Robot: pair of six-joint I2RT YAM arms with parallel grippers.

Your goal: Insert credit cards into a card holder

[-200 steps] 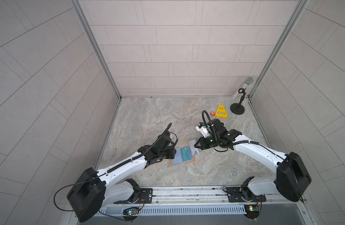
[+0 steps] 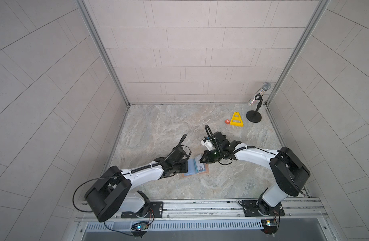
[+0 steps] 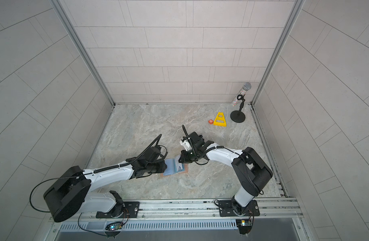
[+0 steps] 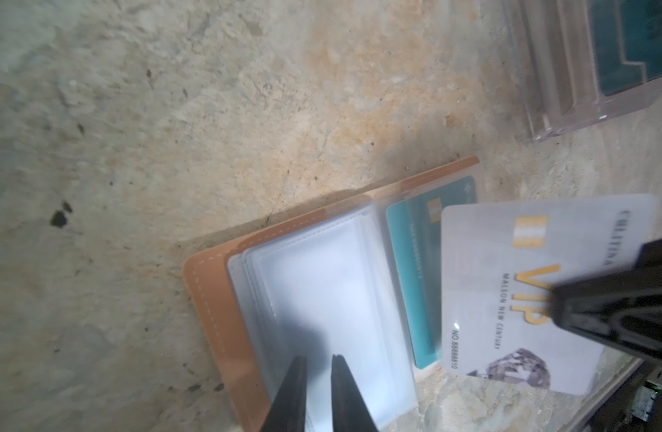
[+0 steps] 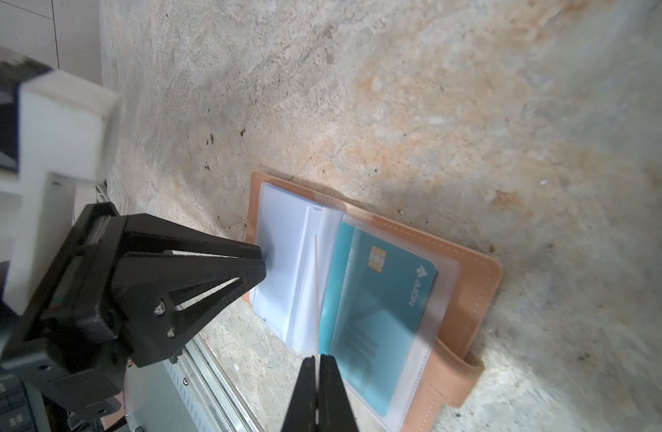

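Note:
An open tan card holder (image 4: 208, 302) has clear sleeves (image 4: 323, 273) on its left half and a teal card (image 5: 381, 316) in its right half. My right gripper is shut on a white VIP card, seen edge-on in the right wrist view, held above the holder's middle and right. My left gripper is at the left sleeves, its fingertips slightly apart; whether anything is pinched between them is unclear.
A yellow stand (image 2: 236, 119), a small red object (image 2: 227, 121), a black stand (image 2: 253, 116) and a speckled cylinder lie at the back right. The back left and middle of the table are clear.
My right gripper has moved left and down with the white card, over the holder. My left arm has shifted slightly to the right.

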